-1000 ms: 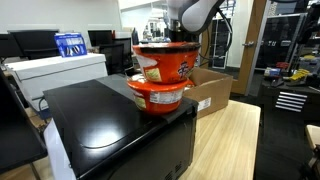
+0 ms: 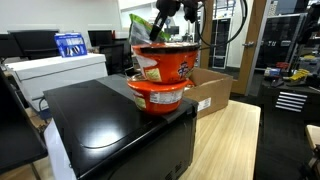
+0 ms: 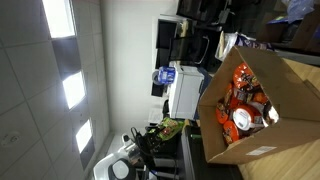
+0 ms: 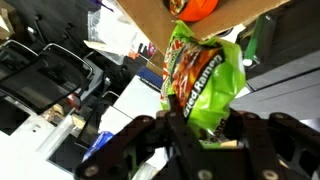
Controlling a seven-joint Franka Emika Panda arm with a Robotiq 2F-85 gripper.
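Observation:
A crinkled green, white and red packet (image 4: 205, 78) fills the middle of the wrist view, with my gripper shut on its near end. In the second exterior view the packet (image 3: 172, 126) hangs beside the open cardboard box (image 3: 212, 122), outside its wall. The first exterior view shows the packet (image 2: 141, 30) above and behind the stacked red bowls (image 2: 166, 66), with my gripper (image 2: 162, 20) at its upper right. My dark fingertips hide the packet's lower part.
Inside the box lie several red and orange items (image 3: 240, 108). A black-topped cabinet (image 2: 95, 112) carries the bowls in front. Behind it stands a white cabinet (image 2: 55, 76) with a blue and white container (image 2: 70, 44) on top. The wooden table (image 2: 232, 135) has bare space at right.
The packet has come into view above the bowls in the first exterior view. My gripper has shifted up and left there; the bowls and box stay put.

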